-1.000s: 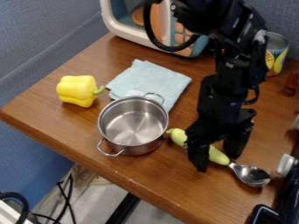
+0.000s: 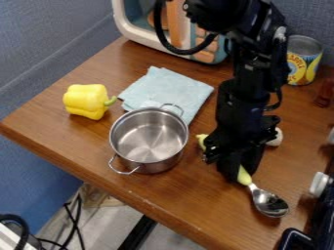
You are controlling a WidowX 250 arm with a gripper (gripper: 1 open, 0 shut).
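My black gripper point(image 2: 235, 156) hangs low over the wooden table at right of centre, down at a metal spoon point(image 2: 269, 203) with a pale yellow-green handle that points up under it. The fingers are dark and overlapping, so whether they grip the handle is hard to tell. A yellow-green piece shows left of the gripper, and a whitish object is partly hidden behind it. A steel pot point(image 2: 148, 137) stands to the left, apart from the spoon.
A yellow pepper point(image 2: 86, 100) and a folded light-blue cloth point(image 2: 167, 91) lie at the left and back. A can point(image 2: 303, 61), a small red bottle and dark items line the right. The front-left table edge is near the pot.
Over the last second the gripper has shifted slightly, and the spoon's bowl has moved a little left and down. More of the handle is hidden under the gripper.
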